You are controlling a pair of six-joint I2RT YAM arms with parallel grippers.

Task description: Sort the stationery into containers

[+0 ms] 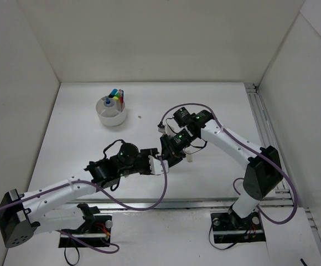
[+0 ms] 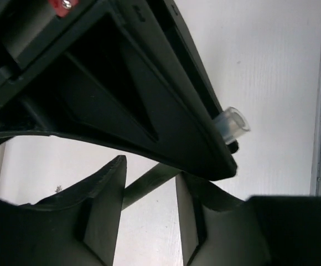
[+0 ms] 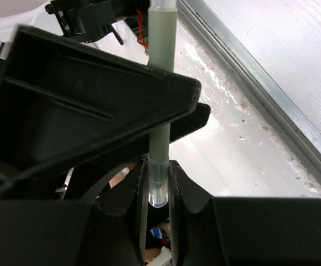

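Note:
A greenish-grey pen with clear ends point(image 3: 160, 41) stands vertical in the right wrist view, with my right gripper shut on its lower end. In the left wrist view the pen point(image 2: 149, 183) runs diagonally past my left gripper, which is part open around it; contact cannot be told. The two grippers meet near the middle of the top view, hiding much of each other. At the back left a white round container point(image 1: 111, 119) holds several pens and markers point(image 1: 120, 97).
The white table point(image 1: 77, 144) is mostly clear around the container. A metal rail point(image 1: 258, 116) runs along the right edge, with white walls behind and at both sides. Small objects beneath the grippers are mostly hidden in the top view.

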